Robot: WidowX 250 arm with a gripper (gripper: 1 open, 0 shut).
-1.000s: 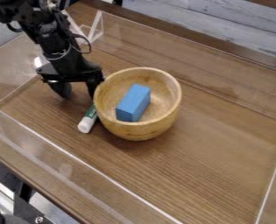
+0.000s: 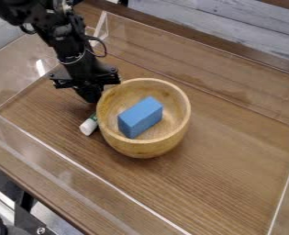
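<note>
My black gripper (image 2: 83,84) reaches in from the top left, low beside the left rim of a round wooden bowl (image 2: 166,97); its fingertips are dark and hard to make out, and it looks shut. A blue block (image 2: 139,117) lies inside the bowl. A small white object (image 2: 90,125) lies on the table just left of the bowl, below the gripper, partly hidden by the rim.
The wooden table (image 2: 232,174) is clear to the right and in front. Cables hang along the arm at the top left, and a pale edge runs along the table's left side.
The bowl has shifted a little toward the front, the blue block with it, and now covers more of the white object. The gripper has moved slightly to the right.
</note>
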